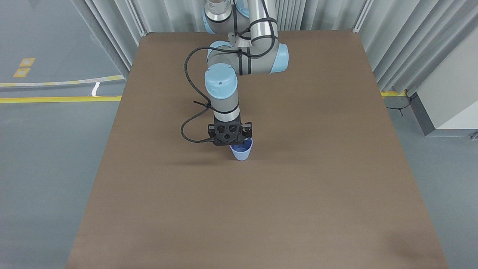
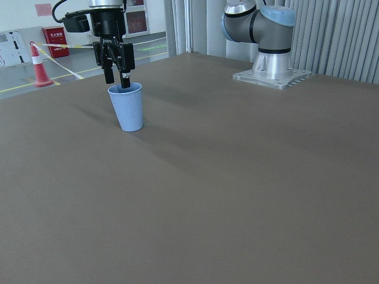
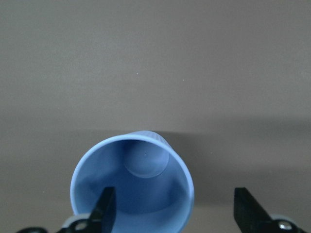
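A light blue cup (image 1: 241,152) stands on the brown table (image 1: 313,188), partly behind my black gripper (image 1: 230,141) in the front view. The left view shows the gripper (image 2: 116,80) over the cup (image 2: 127,113), one finger reaching down to its mouth. In the wrist view the cup (image 3: 148,208) sits left of centre, and the gripper is open: one finger overlaps the cup's opening, the other is outside it to the right.
The robot's base (image 2: 271,77) stands at the back of the table. The rest of the tabletop (image 2: 195,201) is clear. Curtains, a wall and a traffic cone (image 2: 40,71) are beyond its edges.
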